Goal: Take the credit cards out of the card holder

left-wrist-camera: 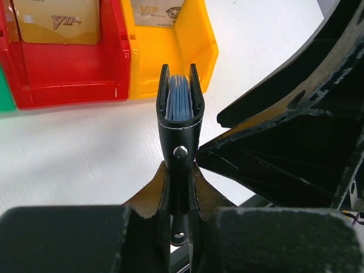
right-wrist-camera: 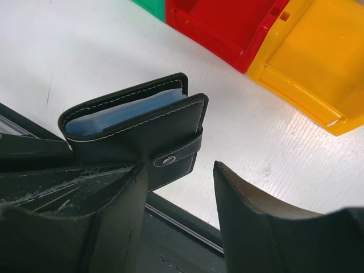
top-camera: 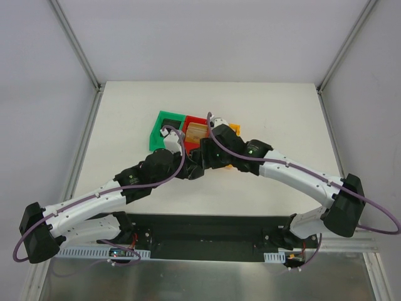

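A black card holder is clamped in my left gripper, which is shut on it above the table. Pale blue sleeves show along its open edge; whether cards sit inside them cannot be told. Its strap, with a round snap, appears fastened across the side. My right gripper is part open, with the holder's strap end showing in the gap between its fingertips. From the left wrist, the right gripper's dark fingers appear just right of the holder. In the top view, both grippers meet and largely hide it.
Beyond the holder stand a green bin, a red bin with a gold VIP card, and a yellow bin with a silvery VIP card. The white table around them is bare.
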